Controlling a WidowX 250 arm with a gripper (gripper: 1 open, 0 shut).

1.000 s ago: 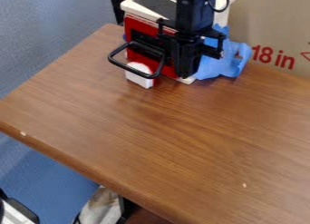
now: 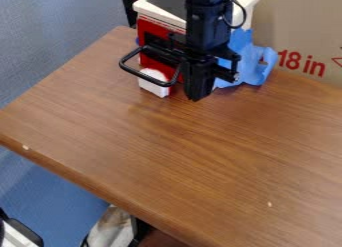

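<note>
My black gripper (image 2: 199,83) hangs over the back of the wooden table (image 2: 160,171), in front of a red box with a white top (image 2: 163,5). Its fingertips point down near a white block (image 2: 152,85) at the box's lower left. A light blue object (image 2: 259,63), crumpled or moulded, lies to the right, partly behind the gripper. I cannot tell whether the fingers are open or shut.
A cardboard panel (image 2: 301,31) marked "18 in" stands behind at the right. The front and right of the tabletop are clear. Blue floor shows beyond the left edge.
The gripper has shifted slightly toward the front and down, now covering more of the box's lower part. The box and blue object look about the same.
</note>
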